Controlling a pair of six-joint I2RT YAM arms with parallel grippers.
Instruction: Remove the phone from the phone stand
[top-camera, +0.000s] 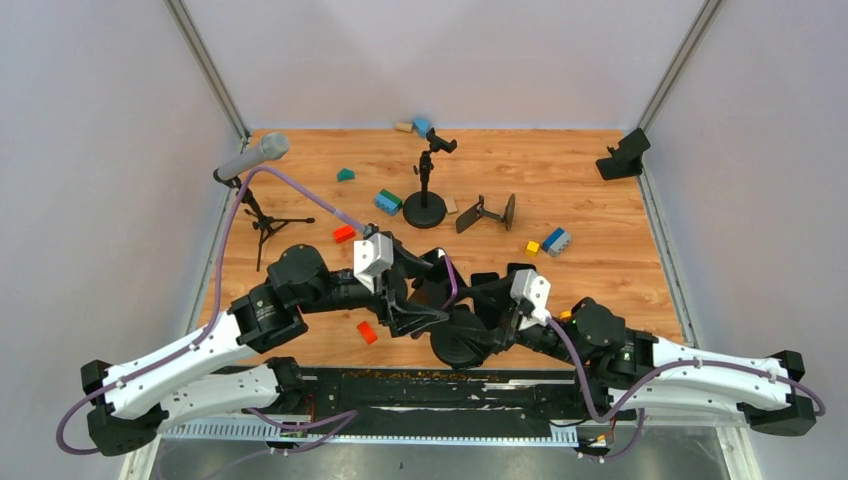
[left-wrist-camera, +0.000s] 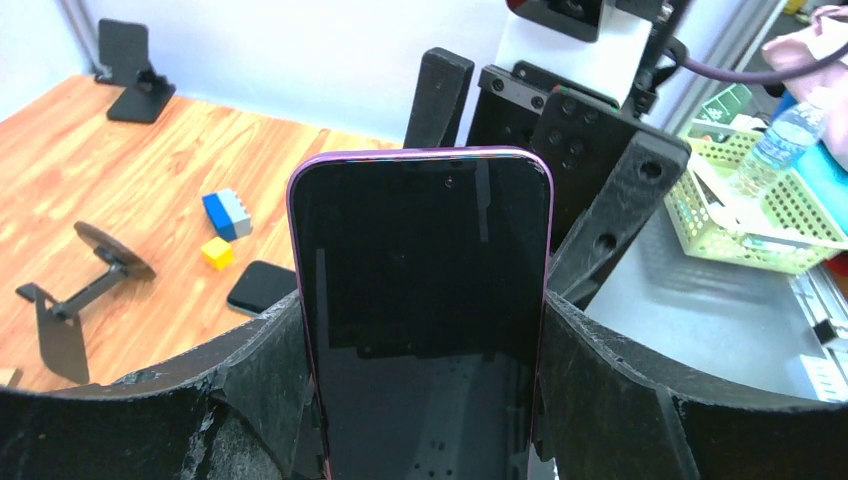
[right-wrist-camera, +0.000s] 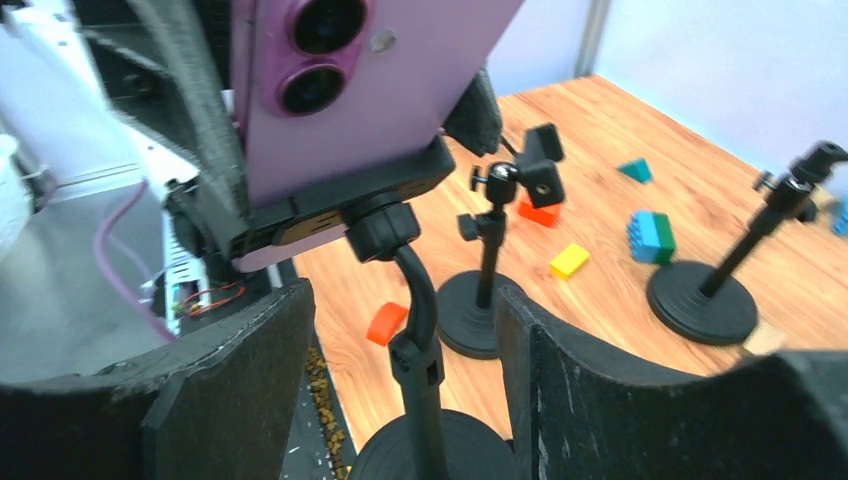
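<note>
A purple-edged phone (left-wrist-camera: 420, 270) fills the middle of the left wrist view, between the fingers of my left gripper. In the right wrist view its purple back (right-wrist-camera: 370, 100) rests at the clamp of the black phone stand (right-wrist-camera: 420, 400), with a left-gripper finger beside it. The left fingers sit at both phone edges; whether they grip firmly is unclear. My right gripper stands open below the clamp, the stand's neck between its fingers in that view; contact is not visible.
Other stands (top-camera: 424, 208) occupy the back and middle. A flat black phone (left-wrist-camera: 260, 287), small blocks (top-camera: 556, 243) and a tripod microphone (top-camera: 262, 150) lie around. The table's front edge is close below both grippers.
</note>
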